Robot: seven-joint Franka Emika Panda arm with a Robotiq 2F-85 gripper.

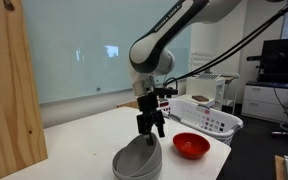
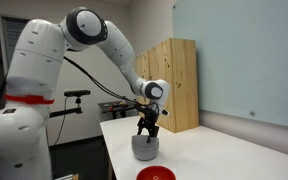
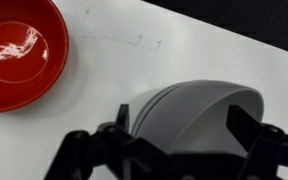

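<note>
A grey bowl sits tilted, nested in another grey bowl on the white table. In the wrist view the tilted bowl shows between the spread fingers, its near part hidden behind the gripper. My gripper is open, pointing down just over the bowls' raised rim; whether a finger touches it I cannot tell. From the other side, the gripper also appears right above the grey bowls. A red bowl stands apart from them, empty in the wrist view.
Behind the red bowl is a white basket. A wooden cabinet rises at the left, and a whiteboard lines the back. Bare table lies to one side of the bowls.
</note>
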